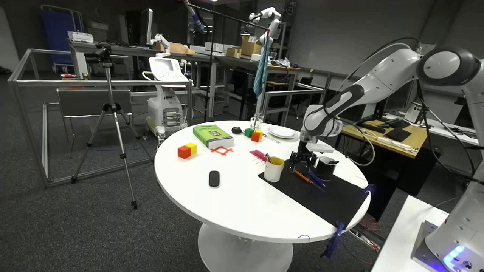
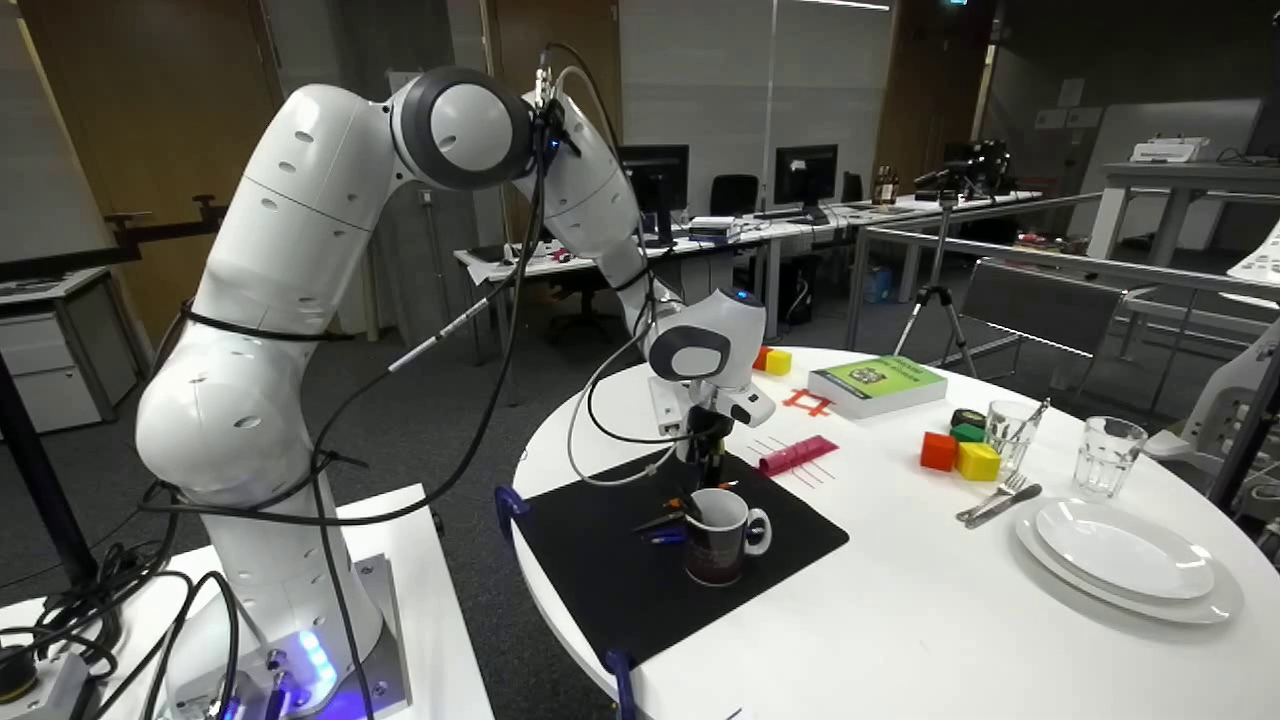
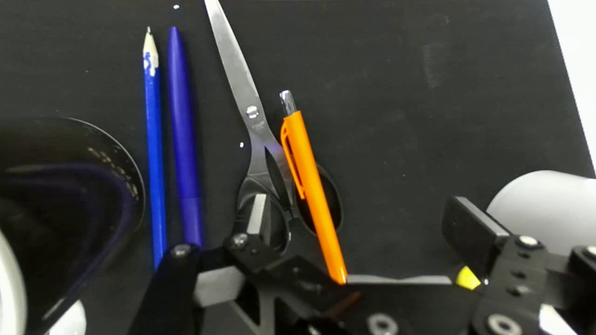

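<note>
Over the black mat (image 1: 326, 199), my gripper stands open, its two fingers spread wide near the bottom of the wrist view. An orange pen (image 3: 313, 190) lies in the space seen between them, nearer the left finger, across one handle of the scissors (image 3: 246, 95). The left fingertip overlaps the other scissors handle in this view; contact cannot be told. Further left, a blue pencil (image 3: 153, 139) and a blue pen (image 3: 183, 123) lie side by side.
A dark mug (image 3: 67, 195) stands left of the pencil; a white mug with yellow inside (image 1: 272, 172) is by the right finger. Blue clamps (image 1: 335, 238) grip the table edge. Plates (image 2: 1128, 564), cubes (image 2: 942, 451) and a green book (image 1: 213, 136) stand elsewhere. The mat's upper right is clear.
</note>
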